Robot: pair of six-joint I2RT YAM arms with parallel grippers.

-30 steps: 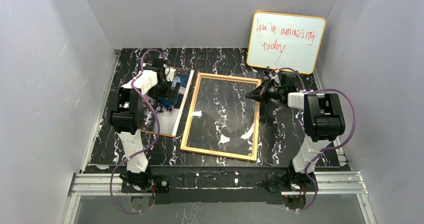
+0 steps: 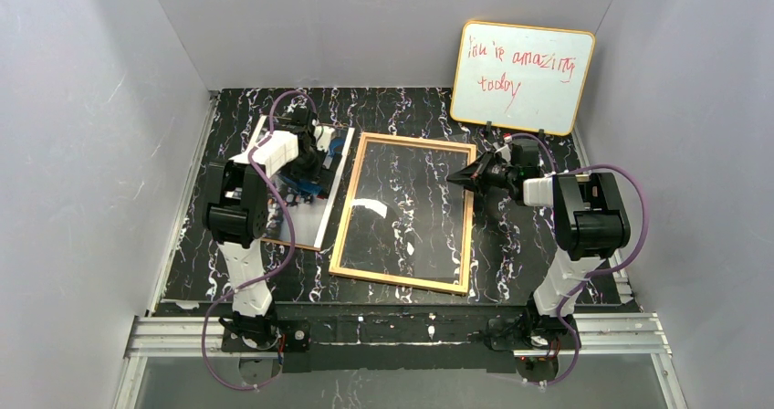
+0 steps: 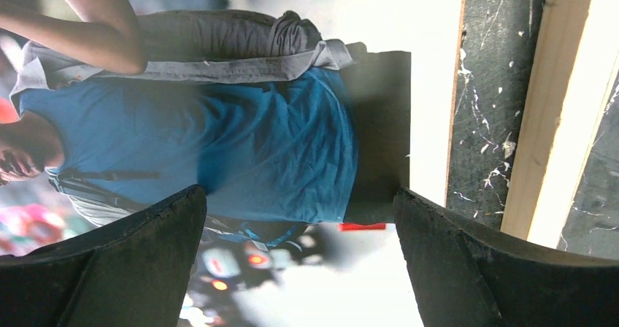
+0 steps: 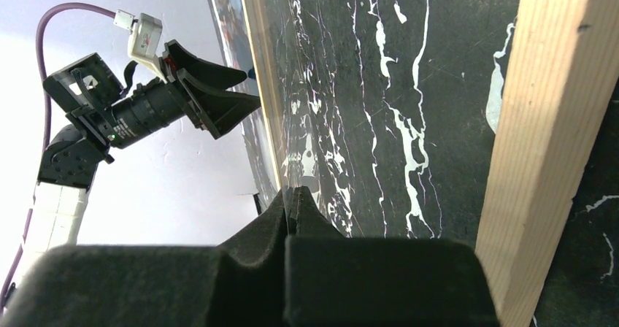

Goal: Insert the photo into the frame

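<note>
The photo [image 2: 306,217], with a figure in a blue top and a white border, lies flat left of the empty wooden frame [image 2: 402,286]. Over the photo, my left gripper is open, its fingers apart with nothing between them. At the frame's right side, near the inner edge, my right gripper [image 2: 450,182] is shut. A thin clear sheet [image 4: 295,122] runs from its fingertips across the frame's opening, so I take it as held there. Bright glare patches [image 2: 370,206] mark the sheet, and most of its outline cannot be made out.
A whiteboard [image 2: 522,76] with red writing leans at the back right. The dark marbled table [image 2: 511,263] shows bare right of the frame, and a narrow strip separates photo and frame. Grey walls close in the sides and back.
My left gripper has shifted slightly right over the photo. Glare patches inside the frame have changed shape and place, the left one growing. My right gripper has barely moved.
</note>
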